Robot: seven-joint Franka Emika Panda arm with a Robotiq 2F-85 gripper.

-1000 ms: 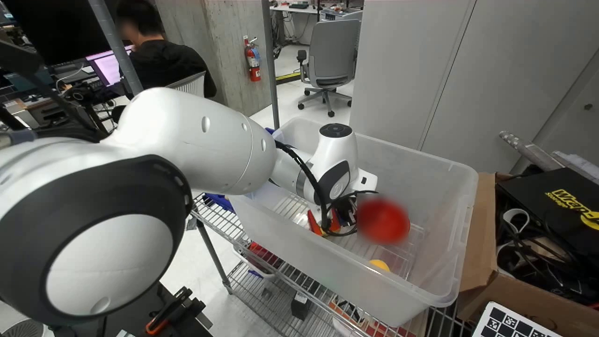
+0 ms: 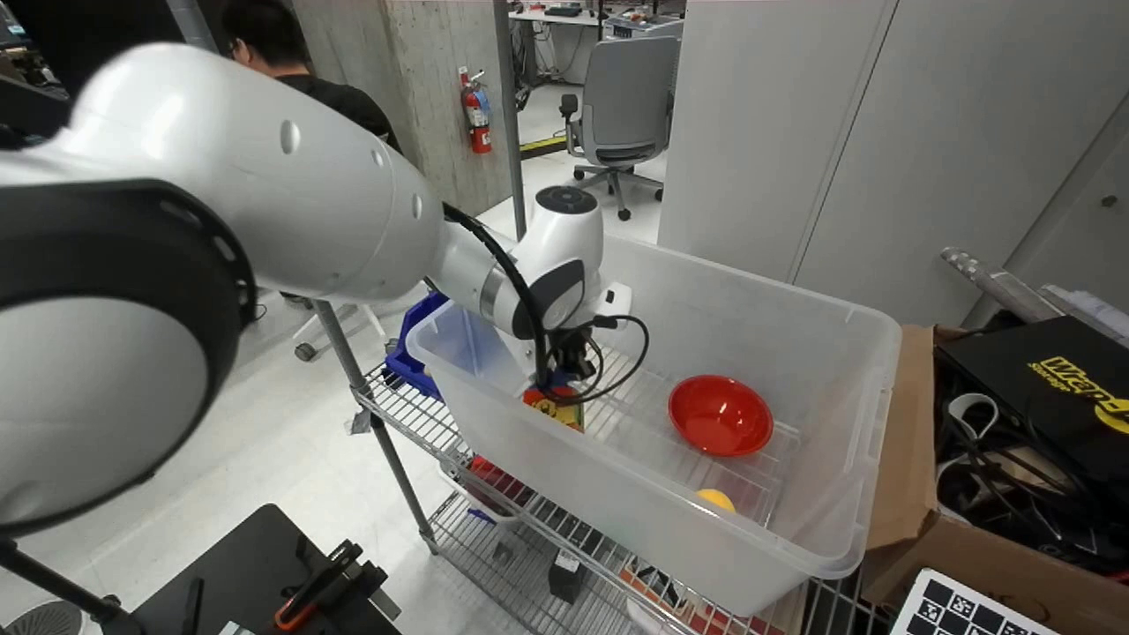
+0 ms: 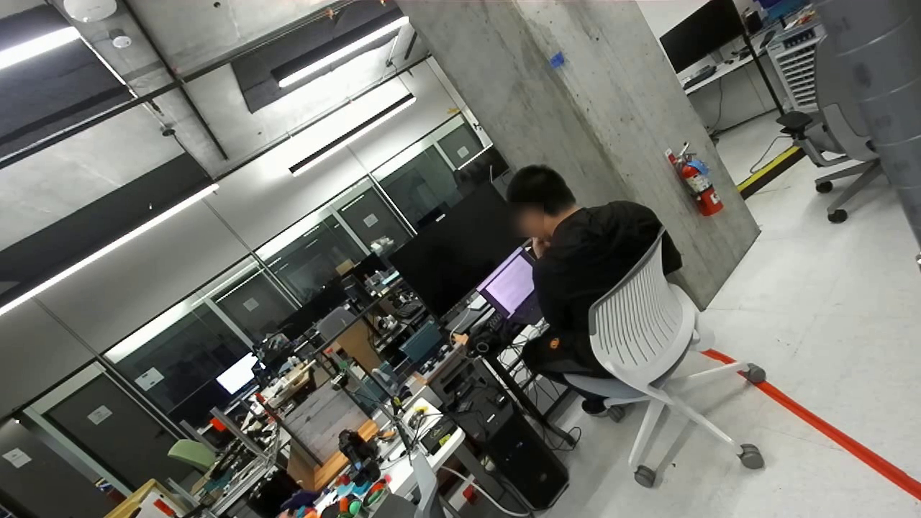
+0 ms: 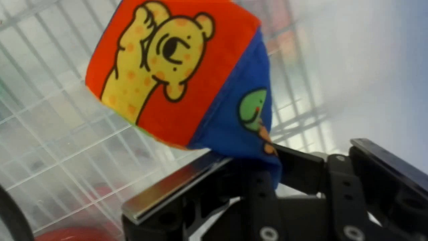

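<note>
A soft cloth cube (image 4: pixel 176 72) with red and blue faces shows a yellow bear in the wrist view. Its blue corner narrows in between the black fingers, and my gripper is shut on that fold of cloth. From outside, the gripper (image 2: pixel 571 365) is low inside the left part of a clear plastic bin (image 2: pixel 677 476). Part of the cube (image 2: pixel 557 408) shows just below it, behind the bin's near wall. Whether the cube touches the floor, I cannot tell.
A red bowl (image 2: pixel 721 414) stands on the bin floor to the right, with a yellow item (image 2: pixel 716 498) nearer the front wall. The bin sits on a wire shelf (image 2: pixel 423 414). Right of it is a full cardboard box (image 2: pixel 900 497). Bare floor lies around the bowl.
The arm and gripper have moved left and up in exterior view 1, away from the bowl. The red and yellow cloth has shifted left with the gripper. The bowl has stayed put.
</note>
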